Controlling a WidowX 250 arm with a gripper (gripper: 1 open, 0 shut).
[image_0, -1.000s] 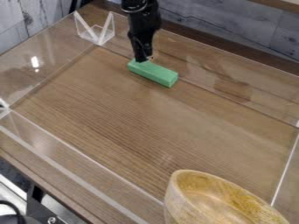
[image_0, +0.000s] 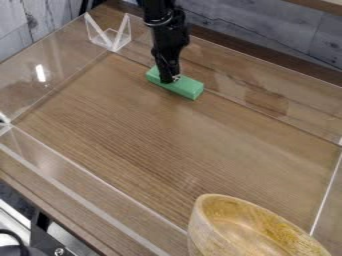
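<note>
My black gripper (image_0: 167, 75) reaches down from the top of the camera view onto a green rectangular block (image_0: 183, 88) on the wooden table, in the upper middle. Its tips are at the block's left part, near or touching it. Whether the fingers are open or shut is too small to tell.
A large yellow bowl (image_0: 245, 228) is at the bottom right. A clear bent plastic piece (image_0: 110, 33) lies near the upper left of the table. The middle and left of the wooden table (image_0: 147, 160) are clear.
My gripper has moved down, and slightly right, onto the green block. The block looks to be in the same place.
</note>
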